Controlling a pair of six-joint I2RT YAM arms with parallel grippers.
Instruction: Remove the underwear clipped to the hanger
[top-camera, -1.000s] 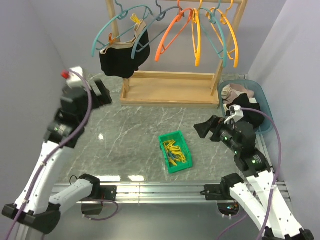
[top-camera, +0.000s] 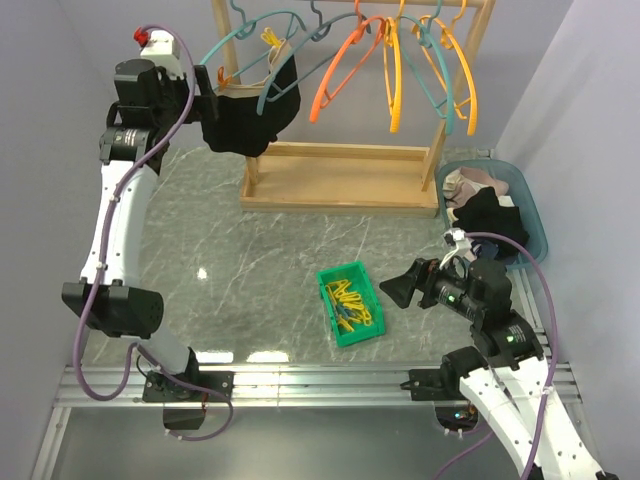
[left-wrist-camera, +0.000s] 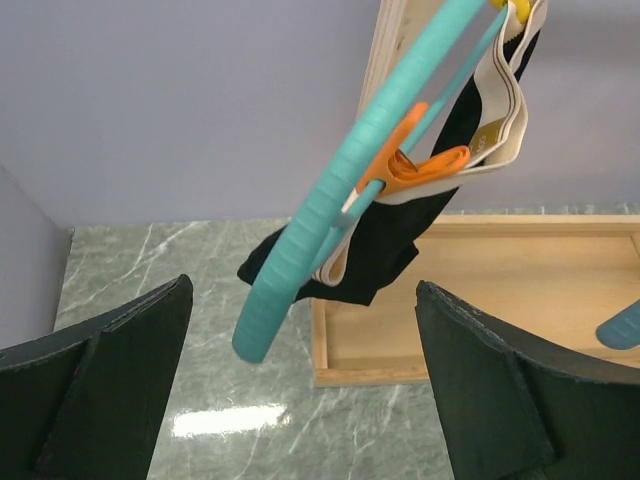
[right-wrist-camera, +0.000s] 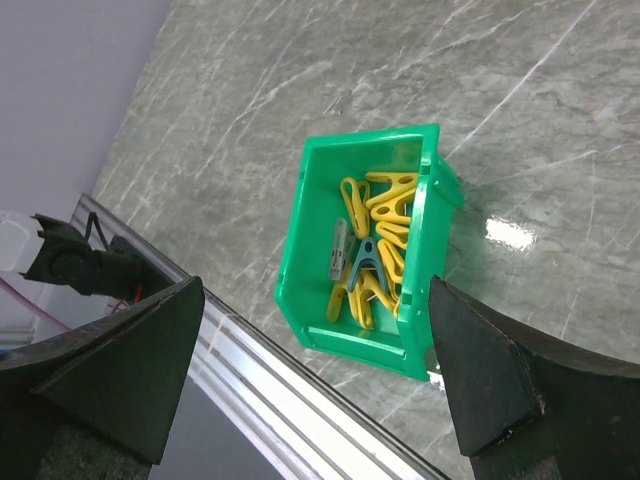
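The black underwear (top-camera: 245, 125), with its beige waistband, hangs from a teal hanger (top-camera: 265, 20) at the upper left of the rack. An orange clip (left-wrist-camera: 407, 160) pins one end of the waistband to the hanger; a yellow clip (top-camera: 270, 37) is at the other end. My left gripper (top-camera: 208, 96) is open beside the hanger's left end. In the left wrist view, that teal tip shows between the spread fingers, which hold nothing. Over the floor near the green box, my right gripper (top-camera: 404, 287) stands open and empty.
A green box (top-camera: 377, 318) of yellow clips (top-camera: 347, 303) stands mid-floor. Orange (top-camera: 347, 50) and yellow hangers (top-camera: 392, 90) crowd the wooden rack (top-camera: 340, 205) to the right. A grey-blue basket (top-camera: 530, 215) of clothes lies at right. The floor left of the box is clear.
My left gripper has moved toward the back and slightly up to the hanger's left end, shifting a little right. The right arm has moved only slightly down-left.
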